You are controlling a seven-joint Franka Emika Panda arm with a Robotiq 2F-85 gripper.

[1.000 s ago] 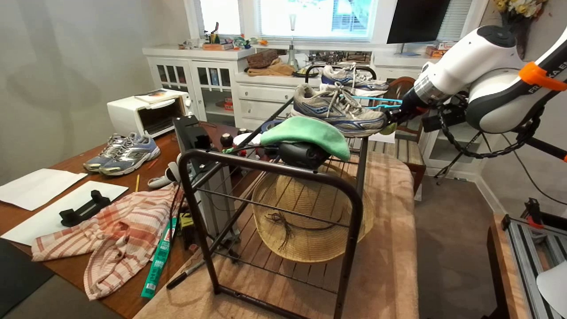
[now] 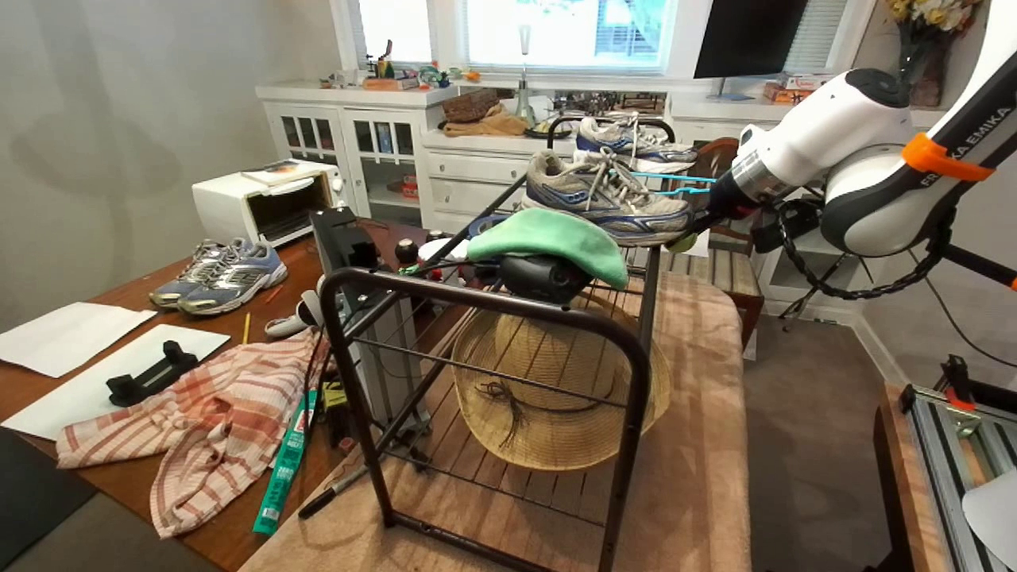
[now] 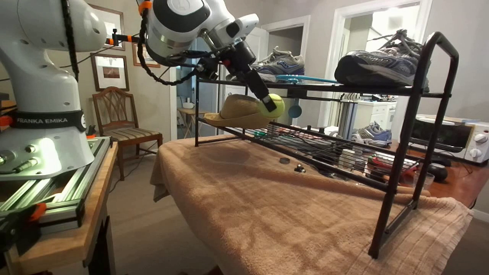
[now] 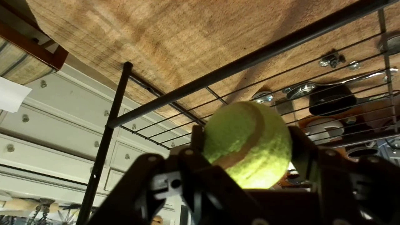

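Note:
A yellow-green tennis ball point(image 4: 247, 144) sits between the two fingers of my gripper, which is shut on it. In exterior view 2 the ball point(image 3: 273, 105) hangs at the fingertips, below the top shelf's level, on the open side of the black wire rack point(image 3: 397, 172). The straw hat point(image 3: 238, 110) on the rack's lower shelf appears behind it there. In exterior view 1 only a sliver of the ball point(image 2: 682, 244) shows, right of a shoe's toe. The wrist view shows bare lower-shelf wires and a rail beyond the ball.
Running shoes point(image 2: 610, 195), a green cloth item point(image 2: 548, 243) and a blue thin object point(image 3: 302, 80) occupy the top shelf, close to my arm. The lower shelf is empty beside the hat. A tan towel point(image 3: 275, 201) covers the surface below, mostly clear in front.
In exterior view 1 the arm has shifted left and lower, toward the rack. The ball has moved with it and is now more hidden behind the shoe. The rack and hat have stayed put.

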